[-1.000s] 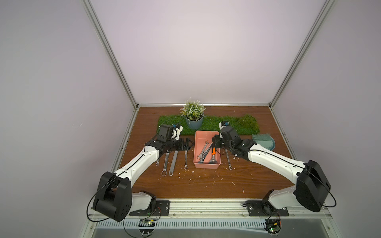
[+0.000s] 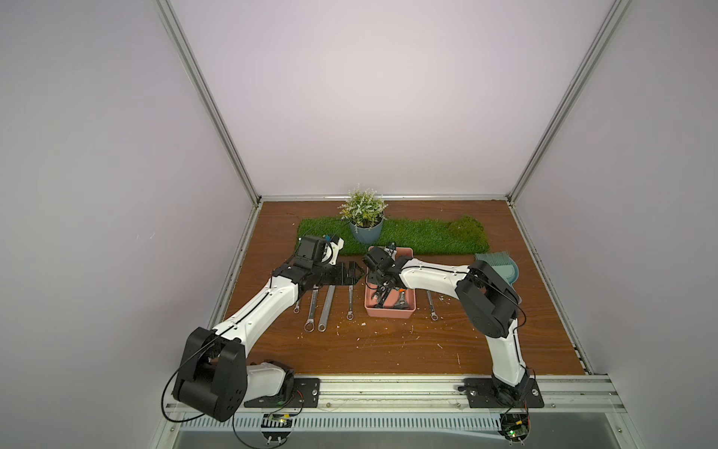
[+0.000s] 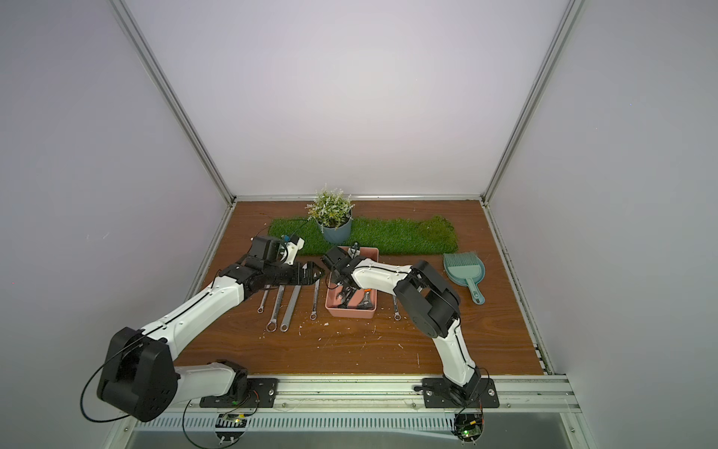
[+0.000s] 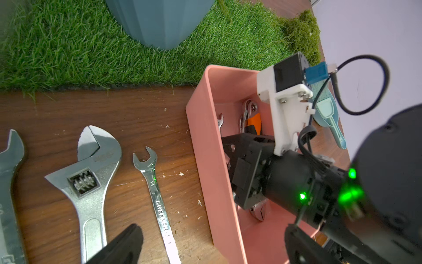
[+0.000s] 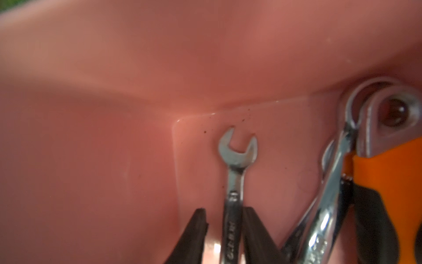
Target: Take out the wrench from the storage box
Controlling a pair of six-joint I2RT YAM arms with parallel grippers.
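Observation:
The pink storage box (image 4: 198,145) holds a small open-end wrench (image 5: 235,156), lying along the box floor beside a shiny tool and an orange-handled adjustable wrench (image 5: 386,184). My right gripper is down in the box with its fingers part open, one each side of that wrench's shank; contact is unclear. My left gripper is open, above the table at the box's left edge, with nothing visible between its fingers.
An adjustable wrench (image 4: 94,202) and several spanners (image 4: 151,176) lie left of the box. A plant pot (image 2: 366,230) stands behind on artificial grass (image 2: 433,235). A dustpan (image 3: 471,277) lies at the right.
The left arm has stayed still.

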